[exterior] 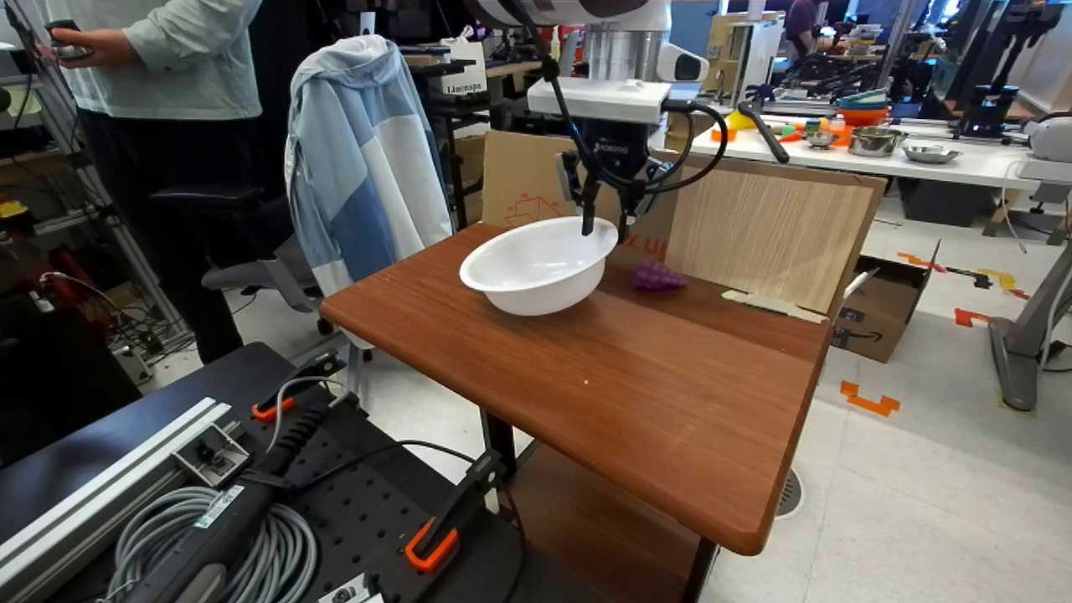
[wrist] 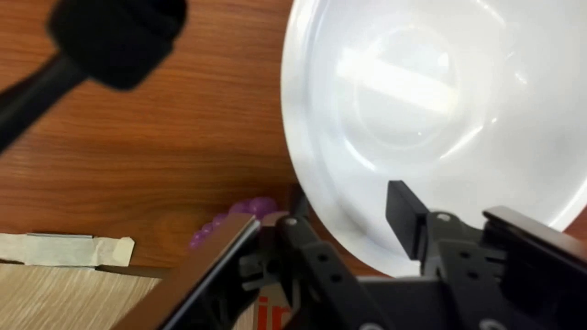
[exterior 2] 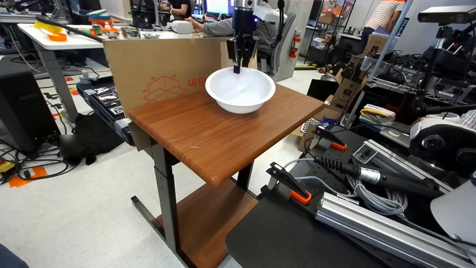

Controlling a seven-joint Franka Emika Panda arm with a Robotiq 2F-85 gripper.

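Observation:
A white bowl [exterior: 533, 271] stands tilted over the brown table, its side by the cardboard raised. My gripper [exterior: 605, 226] straddles that side, one finger inside the bowl and the other outside, fingers shut on its wall with a visible gap between the fingertips. In the wrist view the rim of the bowl [wrist: 341, 206] runs between the fingers of my gripper. Purple grapes [exterior: 658, 276] lie on the table behind the bowl, outside the fingers; in the wrist view the grapes [wrist: 258, 207] are partly hidden by a finger. The bowl's inside looks empty.
A cardboard sheet [exterior: 533, 166] and a wood-patterned panel [exterior: 769, 236] stand along the table's back edge. The front and right of the table [exterior: 643, 402] are clear. A black bench [exterior: 402, 512] with cables and clamps stands close in front.

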